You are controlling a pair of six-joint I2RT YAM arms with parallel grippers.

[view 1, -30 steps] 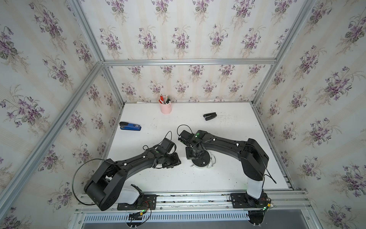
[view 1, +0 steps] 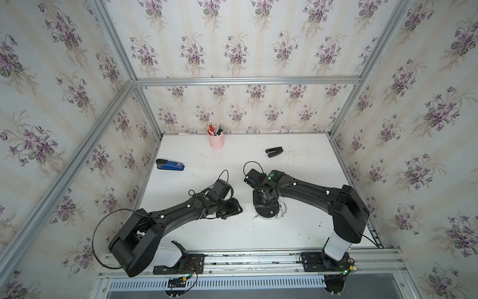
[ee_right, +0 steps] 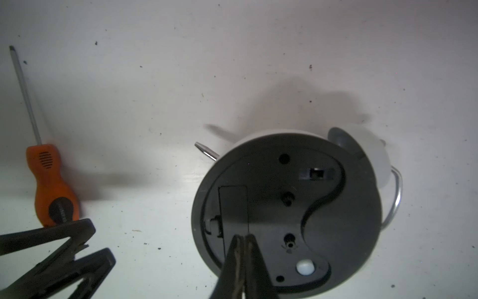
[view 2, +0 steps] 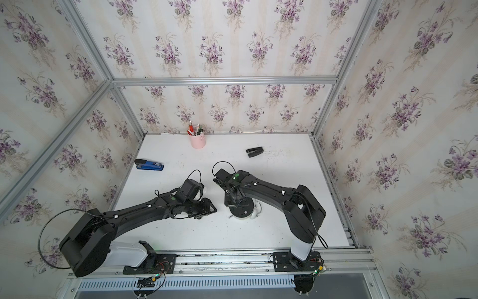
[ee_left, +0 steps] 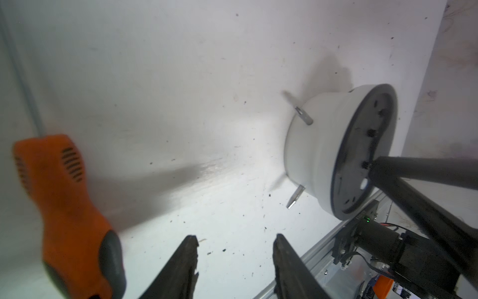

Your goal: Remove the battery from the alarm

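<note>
The alarm is a round white clock lying with its dark grey back upward, metal legs sticking out. A rectangular battery cover with a small latch sits in that back; no battery shows. Over the cover's right edge, in the right wrist view, hang the fingertips of my right gripper, almost together with a thin gap; whether they touch the cover I cannot tell. My left gripper is open above bare table, left of the alarm, with nothing between its fingers.
An orange-handled screwdriver lies on the table left of the alarm, near my left gripper. A blue stapler, a pink pen cup and a black stapler stand farther back. The table's front middle is clear.
My right gripper has moved rightward and up over the alarm. The alarm shifted slightly right. My left gripper has moved a little to the right.
</note>
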